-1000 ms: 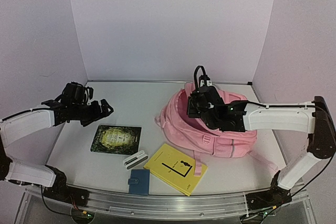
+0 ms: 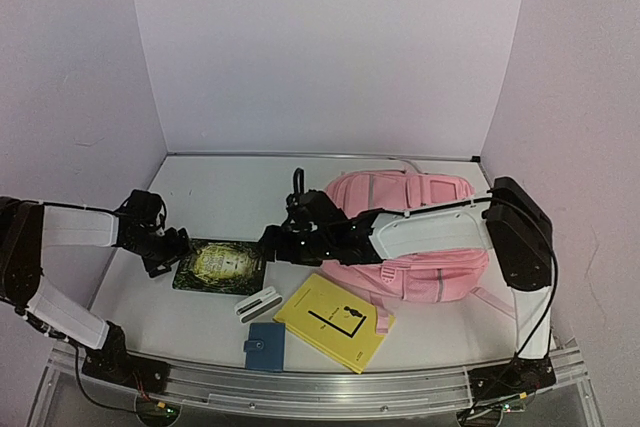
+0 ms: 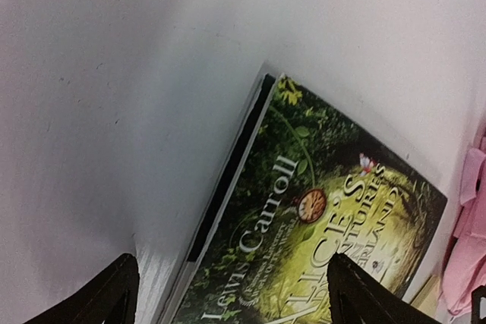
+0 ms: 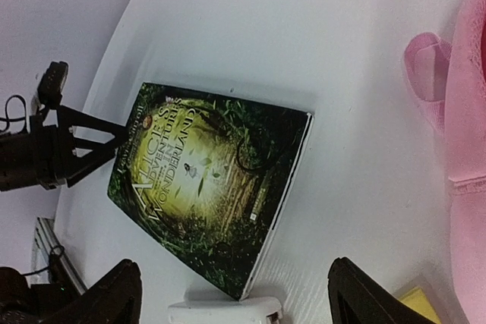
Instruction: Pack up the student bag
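Observation:
The dark green Alice's Adventures in Wonderland book (image 2: pixel 220 266) lies flat on the table, left of centre. At its left edge is my left gripper (image 2: pixel 178 255), open, its fingers (image 3: pixel 372 294) spread over the book's corner in the left wrist view. My right gripper (image 2: pixel 268 244), also open and empty, hovers by the book's right end. The pink backpack (image 2: pixel 440 272) lies at the right, partly covered by my right arm. In front are a yellow book (image 2: pixel 325 322), a white stapler-like item (image 2: pixel 259 304) and a blue wallet-like notebook (image 2: pixel 265 346).
A pink strap (image 2: pixel 383 317) rests over the yellow book's right corner. The table behind the green book is clear. Walls stand at the left, right and back, and a metal rail (image 2: pixel 320 387) runs along the front.
My right gripper has moved left from above the backpack's opening to the green book's right end. My left gripper has come down and forward to the book's left edge. The backpack's raised opening has sunk down; the other objects have stayed put.

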